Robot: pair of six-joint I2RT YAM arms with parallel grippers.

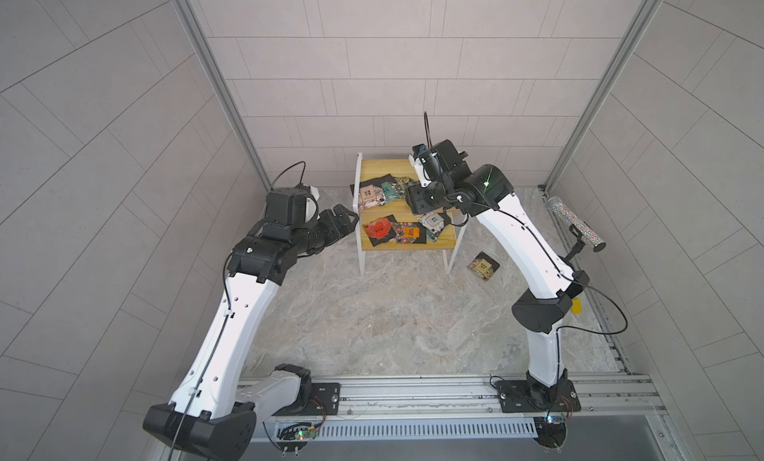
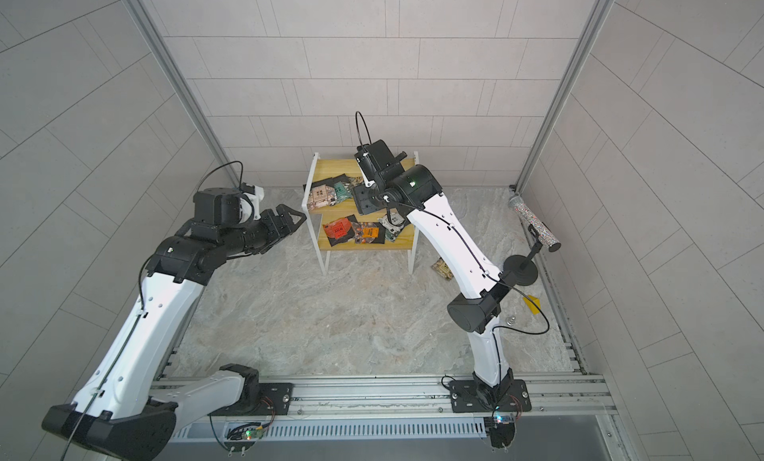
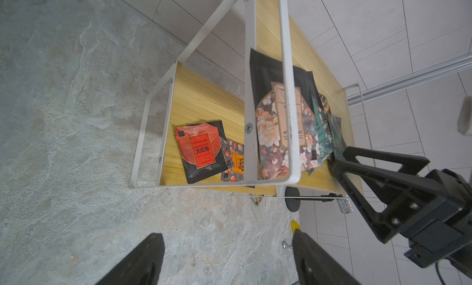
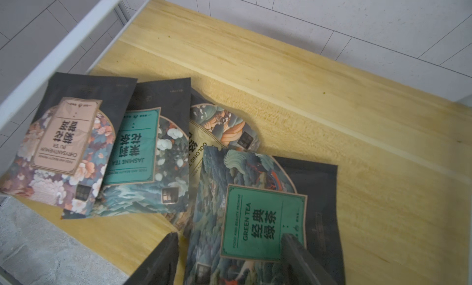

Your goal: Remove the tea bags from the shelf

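A two-tier wooden shelf point(image 1: 386, 166) holds several tea bags. On the upper board are chrysanthemum point(image 4: 66, 137), jasmine point(image 4: 132, 162), oolong point(image 4: 201, 117) and green tea point(image 4: 255, 211) bags. The lower tier holds a red bag point(image 3: 199, 149), an orange-label bag point(image 1: 410, 232) and a pale bag point(image 1: 432, 224). My right gripper is open over the green tea bag, nothing held. Left of the shelf, my open left gripper is empty.
Another tea bag point(image 1: 483, 267) lies on the floor right of the shelf. A patterned roll on a stand point(image 1: 573, 222) is at the right wall. The front floor is clear.
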